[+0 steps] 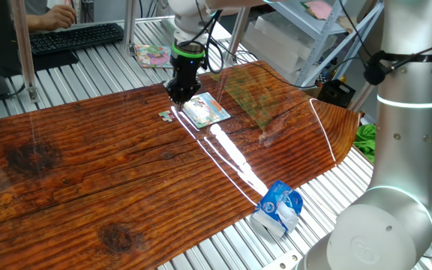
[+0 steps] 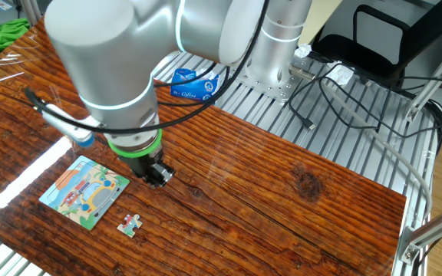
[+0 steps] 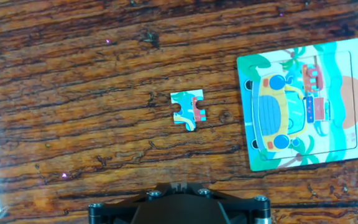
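Observation:
A small jigsaw piece (image 3: 184, 114) in blue, red, white and yellow lies flat and alone on the wooden tabletop, near the middle of the wrist view. To its right in that view, apart from it, rests a square picture puzzle (image 3: 269, 118) showing a yellow car on a beach. My gripper is at the bottom edge, its fingertips together with nothing visible between them. From the second exterior view, the gripper (image 2: 161, 178) hangs above the table, near both the loose piece (image 2: 130, 225) and the puzzle board (image 2: 85, 193).
A blue-and-white packet (image 1: 278, 208) sits at the table's edge on the metal slats. Another colourful picture board (image 1: 154, 56) lies beyond the wood, near a keyboard (image 1: 77, 39) and a person's hand (image 1: 51, 18). Much of the wooden surface (image 1: 88, 180) is bare.

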